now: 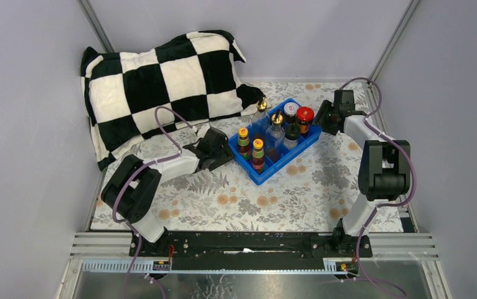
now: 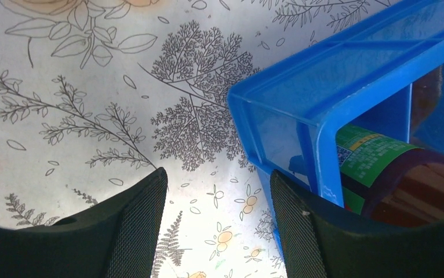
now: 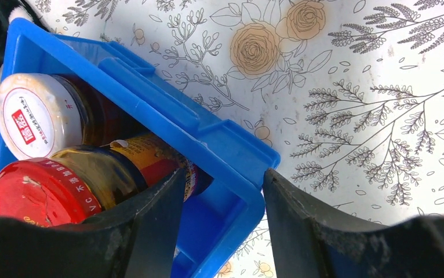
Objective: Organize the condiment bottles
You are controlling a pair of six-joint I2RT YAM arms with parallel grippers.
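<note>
The blue caddy point(image 1: 258, 177) holds the condiments: two yellow-capped bottles point(image 1: 258, 156), two gold-spouted glass bottles point(image 1: 274, 136), a red-lidded jar point(image 1: 304, 115), a white-lidded jar point(image 1: 290, 111) and a dark-lidded jar point(image 1: 291, 136). My left gripper is open at the caddy's left corner, its right finger just beside the blue wall, nothing gripped. My right gripper stands open at the caddy's right end, the rim's corner point(image 3: 248, 202) lying between or just under its fingertips.
A checkered black-and-white cushion point(image 1: 167, 93) fills the back left. The patterned tabletop point(image 1: 223, 212) is clear in front of the caddy and to its right.
</note>
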